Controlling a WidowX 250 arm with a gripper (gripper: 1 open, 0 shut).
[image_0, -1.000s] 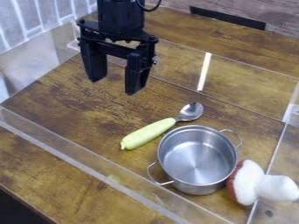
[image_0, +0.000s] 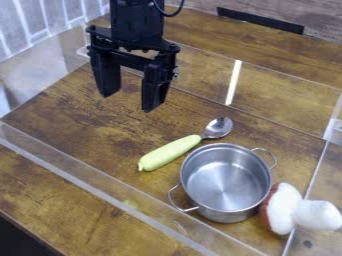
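My black gripper (image_0: 130, 92) hangs in the upper middle over the wooden table (image_0: 80, 150), its two fingers apart and pointing down, with nothing seen between them. Below and to the right of it lies a metal spoon (image_0: 218, 128) with a thick pale green handle. A steel pot (image_0: 222, 183) with two handles stands at the lower right. Beside it, at the right, lies a toy mushroom with a red-brown cap and a white stem.
Clear plastic edging runs along the left and front of the work area and at the right. The table left of the spoon and at the back right is clear.
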